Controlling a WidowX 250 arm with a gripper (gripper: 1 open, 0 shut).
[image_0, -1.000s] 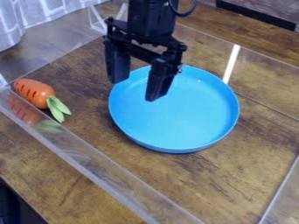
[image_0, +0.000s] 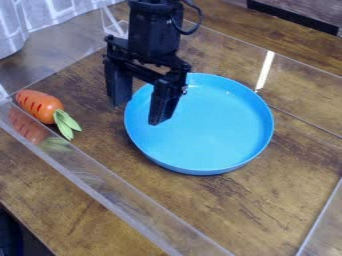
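My black gripper (image_0: 142, 98) hangs over the left back part of a blue plate (image_0: 214, 135), its two fingers spread open with nothing seen between them. An orange toy carrot (image_0: 36, 105) with pale green leaves lies on the wooden table at the left, apart from the plate and the gripper.
Clear plastic walls run along the left and right of the wooden table (image_0: 241, 210). A white crumpled cloth or bag (image_0: 40, 25) shows at the top left. Bare wood lies in front of the plate and behind it.
My gripper has shifted a little to the left, toward the carrot's side, and turned slightly. The plate and carrot are unchanged.
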